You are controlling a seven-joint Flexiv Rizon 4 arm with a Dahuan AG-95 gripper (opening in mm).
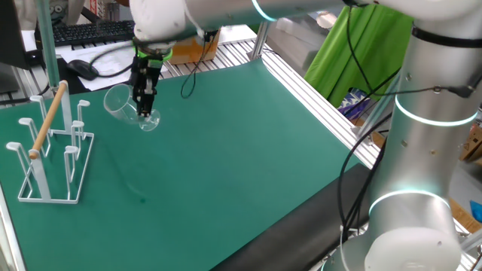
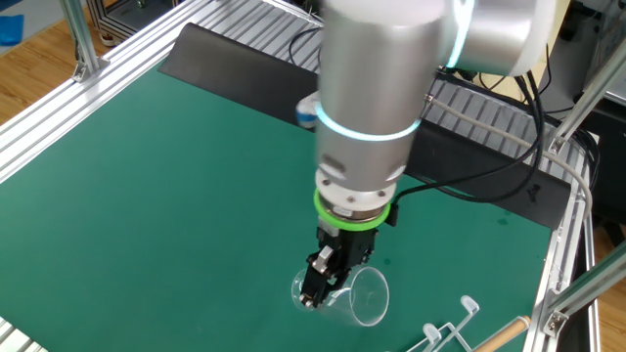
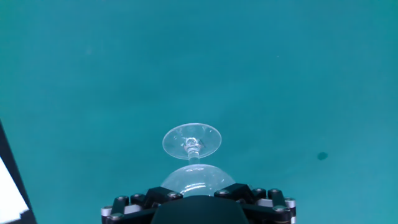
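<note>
A clear wine glass [image 1: 120, 104] is held tilted in the air above the green mat, its mouth toward the rack side and its round foot [image 1: 150, 120] on the other side. My black gripper [image 1: 143, 113] is shut on it, close to where bowl and stem meet. In exterior view 2 the fingers cross the glass [image 2: 370, 296] between foot and bowl. The wrist view shows the foot [image 3: 191, 140] and stem ahead of the gripper, with part of the bowl hidden behind it; the exact contact does not show there.
A white wire rack [image 1: 77, 202] with several upright pegs and a wooden handle [image 1: 50, 120] stands at the left of the mat. Past the far edge lie a mouse [image 1: 83, 69] and a keyboard [image 1: 86, 34]. The mat's middle and right [image 1: 226, 150] are clear.
</note>
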